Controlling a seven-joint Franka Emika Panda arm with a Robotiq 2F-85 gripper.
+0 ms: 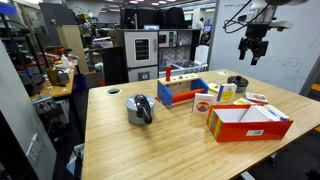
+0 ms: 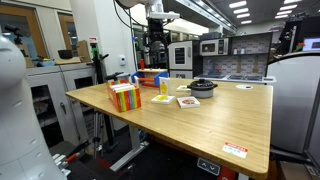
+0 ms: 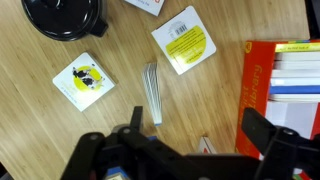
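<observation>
High above the table my gripper (image 1: 252,58) stands open, with nothing between its fingers. In the wrist view the gripper looks down with its fingers wide apart. A thin upright book or card (image 3: 152,93) is seen edge-on below, left of the red box (image 3: 258,85), which has "Library" on its side and several books inside. Flat on the wood lie a white square with a cow picture (image 3: 83,82) and one with a yellow label (image 3: 183,40). Another upright book (image 1: 203,103) with a round coloured picture stands by the box.
A black pot (image 2: 202,90) stands near the books, and a grey pot (image 1: 139,109) is farther off across the table. The blue and red rack (image 1: 183,90) sits at mid-table. Much of the wooden tabletop (image 2: 235,120) is clear.
</observation>
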